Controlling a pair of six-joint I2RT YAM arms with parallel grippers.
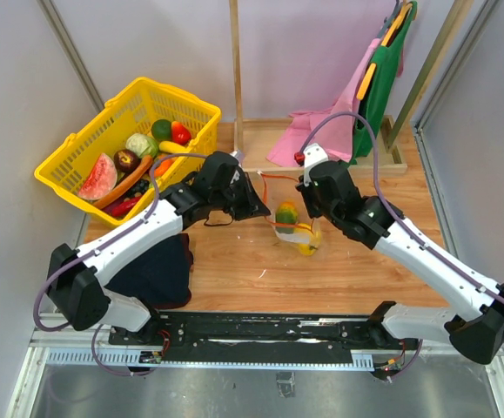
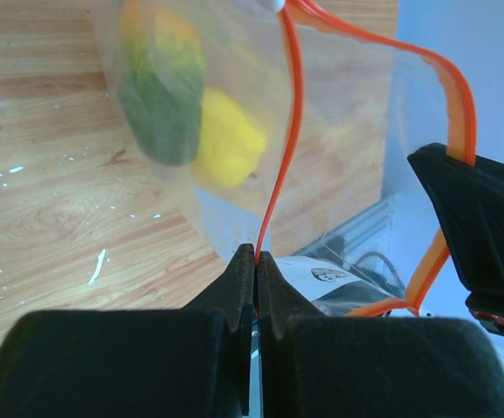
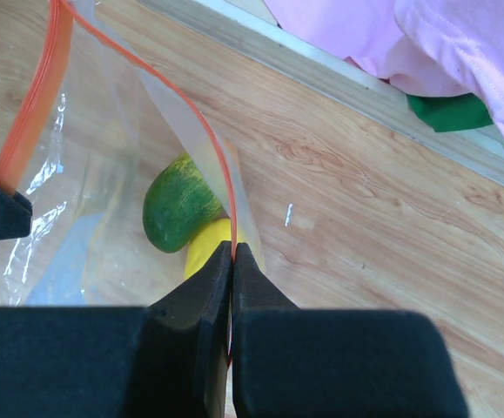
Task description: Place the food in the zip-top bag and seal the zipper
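A clear bag with an orange rim hangs between my two grippers, its mouth spread wide in the top view. Inside it lie a green-and-orange food piece [image 1: 286, 213] and a yellow one; both also show through the film in the right wrist view. My left gripper is shut on the bag's orange rim [image 2: 293, 104], which runs thin between its fingertips. On the opposite side, the right gripper is shut with the orange rim [image 3: 201, 122] between its tips. The bag's lower part is close to the table.
A yellow basket [image 1: 69, 161] full of toy produce stands at the back left. Dark cloth [image 1: 156, 274] lies under the left arm. Behind the bag are a wooden rack [image 1: 256, 161] and pink cloth [image 1: 321, 117]. Bare table [image 1: 234, 287] lies in front.
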